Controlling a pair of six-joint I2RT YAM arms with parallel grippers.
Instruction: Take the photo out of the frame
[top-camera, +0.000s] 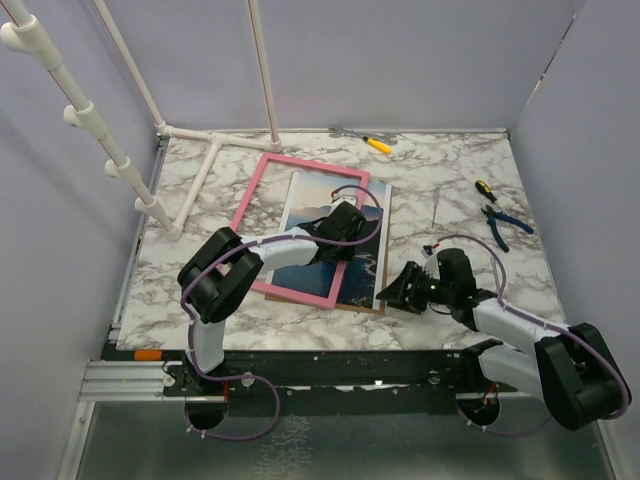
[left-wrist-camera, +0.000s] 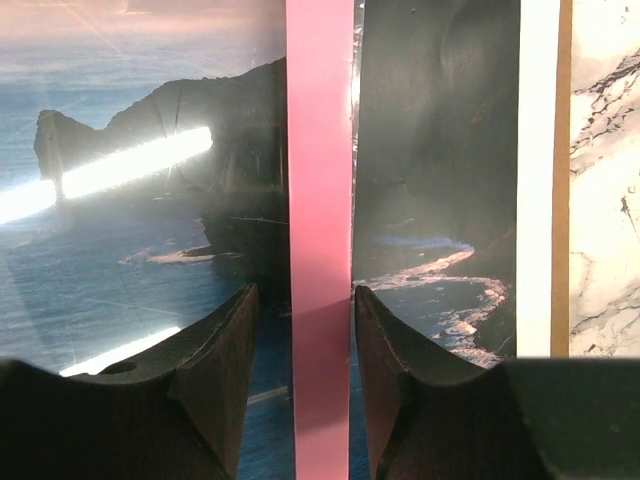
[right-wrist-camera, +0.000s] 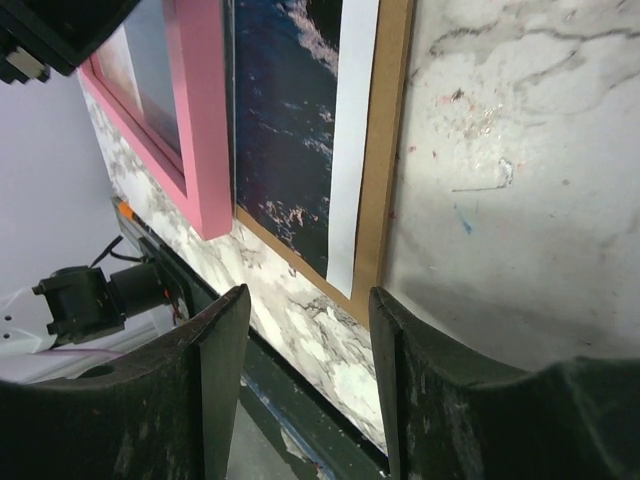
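The pink frame (top-camera: 250, 195) lies askew over the photo (top-camera: 365, 280), a sea-and-rock picture with white border on a brown backing board (right-wrist-camera: 378, 180). My left gripper is shut on the frame's right bar (left-wrist-camera: 320, 120), the photo and glossy surface around it. My right gripper is at the lower right corner of the backing board, its fingers apart with nothing visible held between them.
Screwdrivers (top-camera: 377, 145) and pliers (top-camera: 497, 227) lie at the back and right. White pipes (top-camera: 210, 158) stand at the back left.
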